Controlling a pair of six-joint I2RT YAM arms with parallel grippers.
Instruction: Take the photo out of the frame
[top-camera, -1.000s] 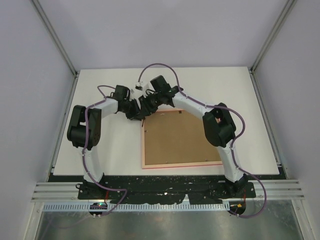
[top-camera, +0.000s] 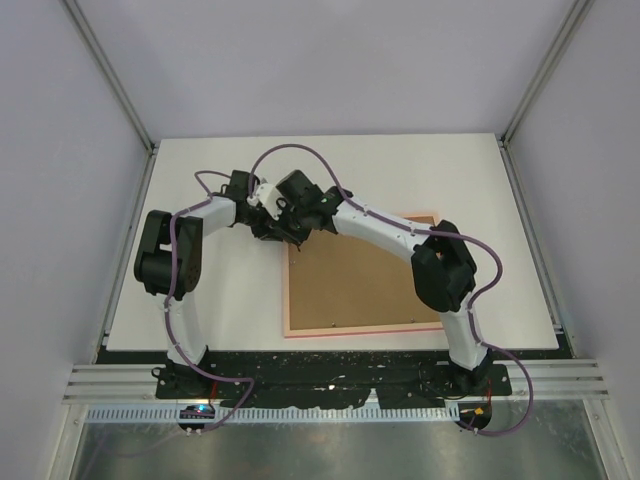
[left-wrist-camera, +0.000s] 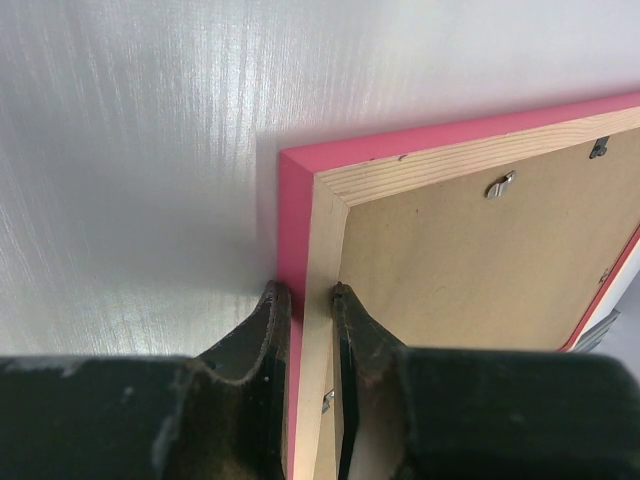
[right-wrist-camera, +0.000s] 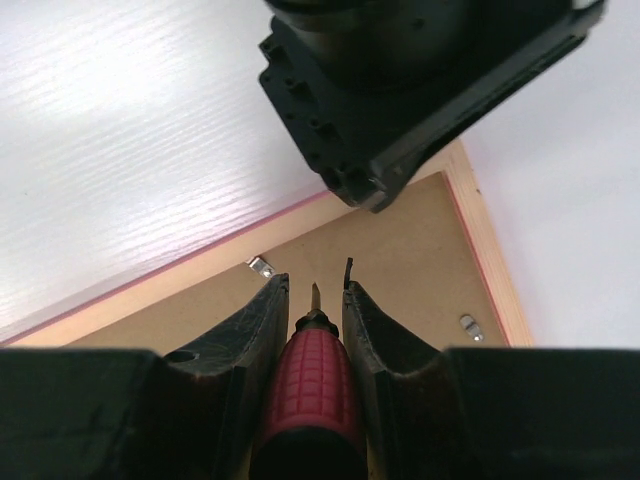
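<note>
The picture frame (top-camera: 286, 290) lies face down, its brown backing board (top-camera: 370, 283) bounded by pale wood with red-pink sides. In the left wrist view, my left gripper is shut on the frame's left rail, one finger on either side. My right gripper is shut on a screwdriver with a dark red handle (right-wrist-camera: 312, 385). The screwdriver's tip points at the backing board, right of a small metal clip (right-wrist-camera: 261, 266) and apart from it in that view. Whether the tip touches the board, I cannot tell. The photo is hidden.
More clips sit along the board's edges, such as one metal clip (right-wrist-camera: 471, 327) in the right wrist view. Both grippers are close together at the frame's far left corner. The white table (top-camera: 220, 300) is bare left of the frame.
My right gripper and screwdriver have shifted right from the frame's left rail and nearer the table's front, over the board. My left arm has kept its place on the rail.
</note>
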